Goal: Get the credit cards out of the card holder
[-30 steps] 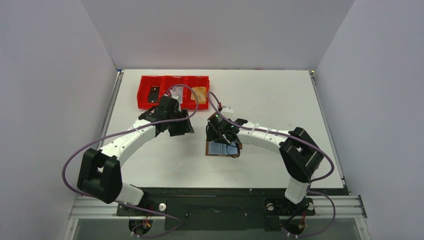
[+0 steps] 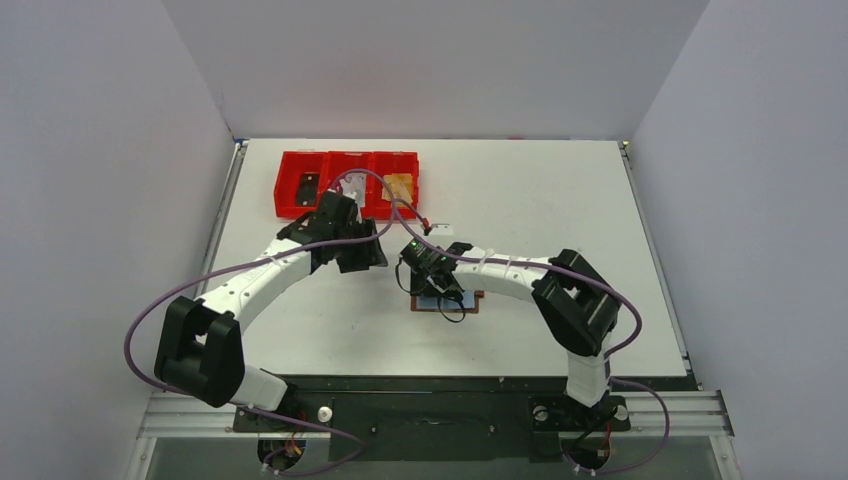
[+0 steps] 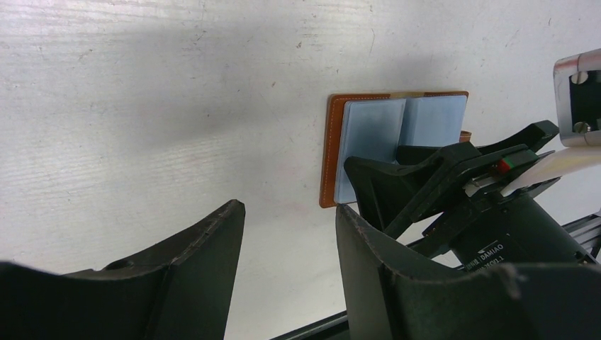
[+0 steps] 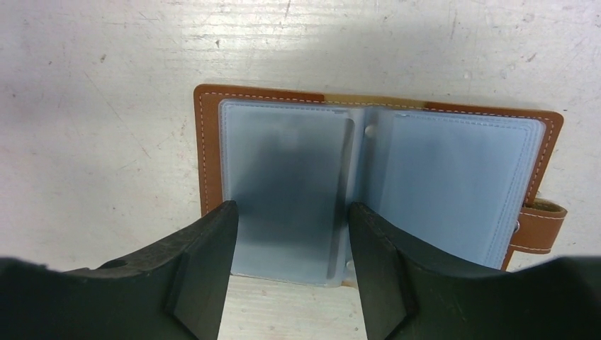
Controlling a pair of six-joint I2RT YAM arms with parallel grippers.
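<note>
The card holder lies spread open on the table, brown with a stitched edge and clear bluish sleeves; its clasp strap is at the right. No separate cards can be made out through the sleeves. My right gripper is parted above the left sleeve, nothing visible between its fingertips. In the left wrist view its black fingers partly cover the holder. Up and to the left of the holder, my left gripper stands open over bare table.
A red tray with three compartments stands at the back left, holding a dark item, something whitish and a tan item. Table right of the right arm is clear, as is the front left.
My right gripper has come left and toward the front, now covering more of the card holder. The left arm and the holder have stayed put.
</note>
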